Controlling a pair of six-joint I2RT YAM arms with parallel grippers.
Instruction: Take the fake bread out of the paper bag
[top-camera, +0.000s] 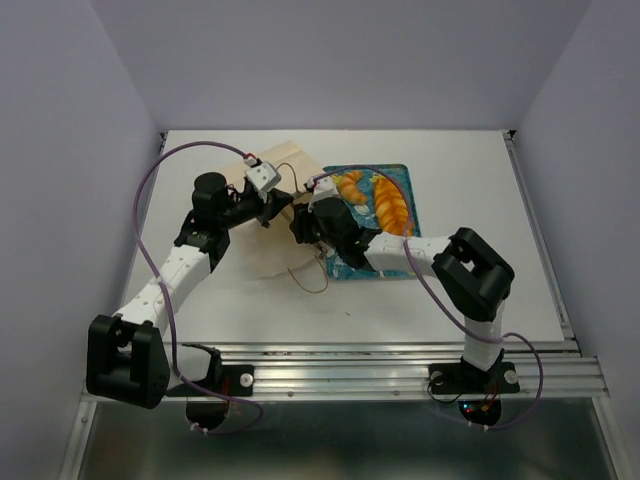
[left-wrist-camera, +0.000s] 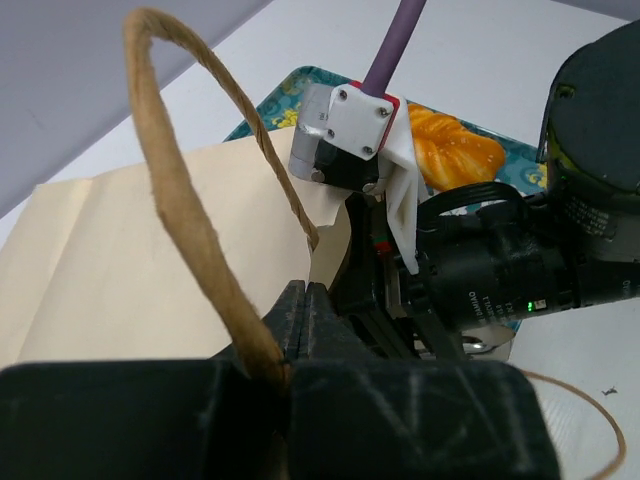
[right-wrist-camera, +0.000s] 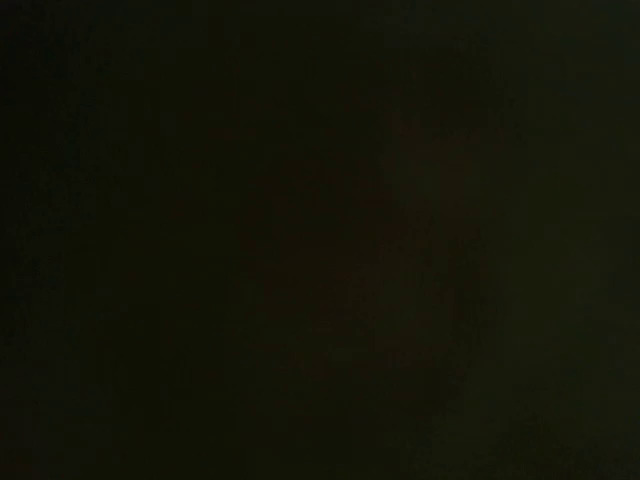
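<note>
The paper bag (top-camera: 262, 250) lies on its side at the left of the table, its mouth facing right; what is inside is hidden. At its upper rim, my left gripper (top-camera: 291, 197) is shut on the thin paper edge, and a twine handle (left-wrist-camera: 205, 240) loops up past it. My right gripper (top-camera: 303, 226) is at the mouth, around silver tongs (left-wrist-camera: 490, 342) that reach into the bag. Its fingertips are largely hidden, and the right wrist view is almost wholly dark. No bread shows in the tongs.
Right of the bag, a blue patterned tray (top-camera: 409, 185) carries a small fake bread (top-camera: 351, 188) and a larger one (top-camera: 391, 210); my right arm (top-camera: 385, 250) crosses over its lower part. The table's far right (top-camera: 480, 200) is clear.
</note>
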